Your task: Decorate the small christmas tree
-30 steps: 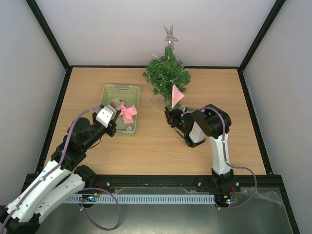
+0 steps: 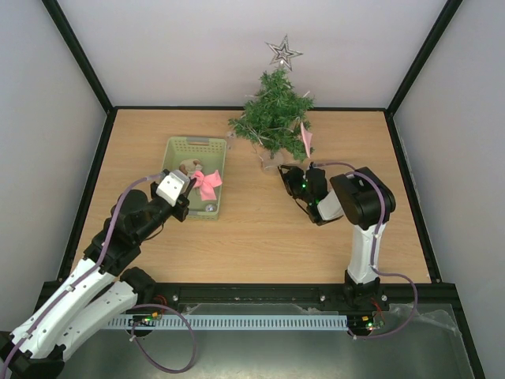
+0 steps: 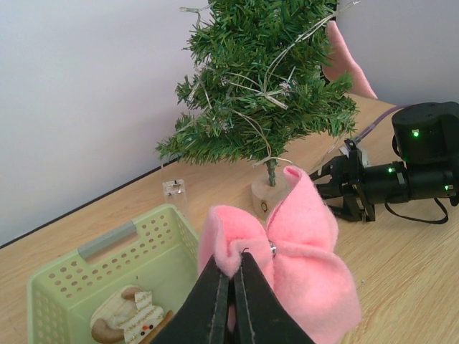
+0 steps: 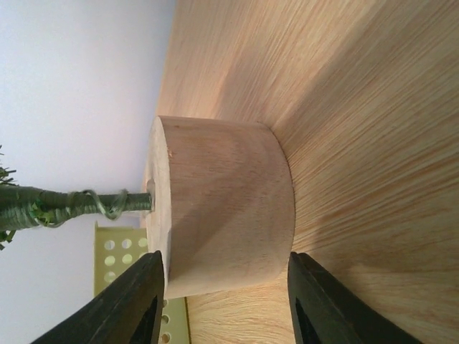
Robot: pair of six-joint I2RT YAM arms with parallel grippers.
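The small Christmas tree stands at the back, topped by a silver star, with a pink bow on its right side. In the top view my right gripper is low at the trunk's foot. Its parted fingers point at the round wooden base, which fills the gap between them in the right wrist view; contact cannot be made out. Over the green basket, my left gripper is shut on a second pink bow, seemingly by a thin black thread at the fingertips.
A brown-and-white ornament lies in the basket, and a round silvery one sits at its front end. Between basket and tree is a small clear box with thin light wires. The table's front and right side are bare.
The tree has turned, carrying its pink bow rightward and back, and its star now faces more forward. My right gripper shifted slightly right and back. The left arm stayed still.
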